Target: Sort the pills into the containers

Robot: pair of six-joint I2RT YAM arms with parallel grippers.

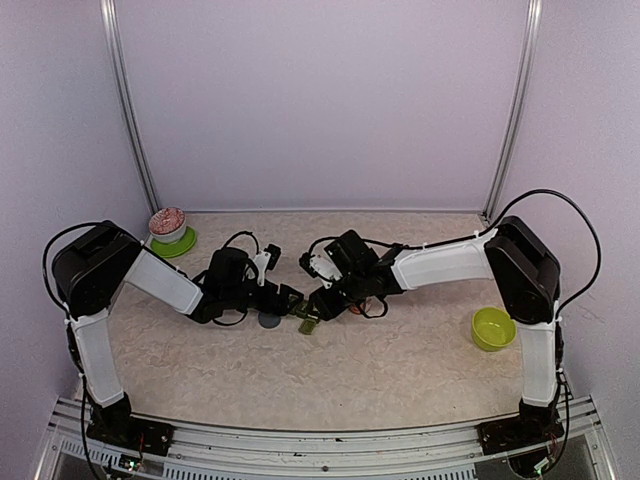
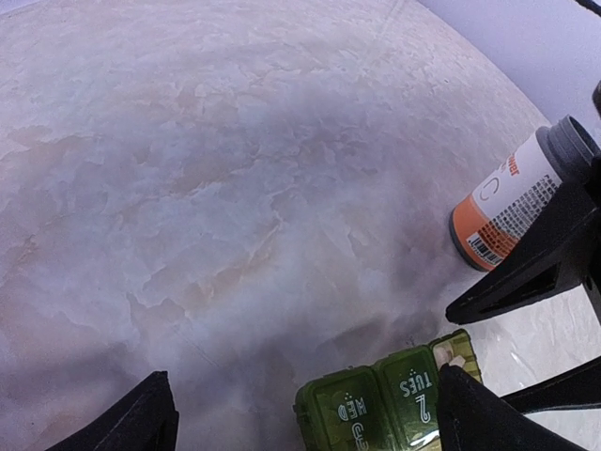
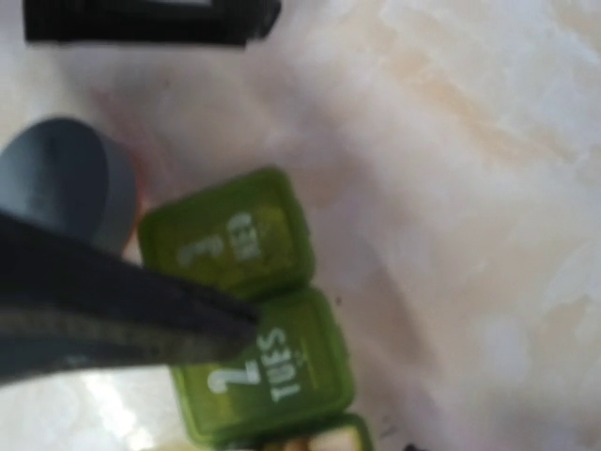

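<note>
The green pill organizer (image 2: 346,411) lies on the table between both grippers. Its lids marked WED and TUES are closed, and its end compartment (image 2: 455,351) stands uncovered with pale pieces inside. My left gripper is open, one finger (image 2: 474,413) passing over the TUES section. From the other side my right gripper (image 1: 320,305) reaches over the uncovered end; in the left wrist view its fingers (image 2: 521,268) are spread apart. No pill shows held between them. In the right wrist view its own fingertips barely show at the bottom edge.
An orange-and-white bottle (image 2: 512,199) stands close to the right fingers. A grey-capped bottle (image 1: 269,320) is beside the left gripper. A yellow-green bowl (image 1: 493,328) sits far right; a bowl (image 1: 167,222) on a green plate (image 1: 176,246) is back left. The front table is clear.
</note>
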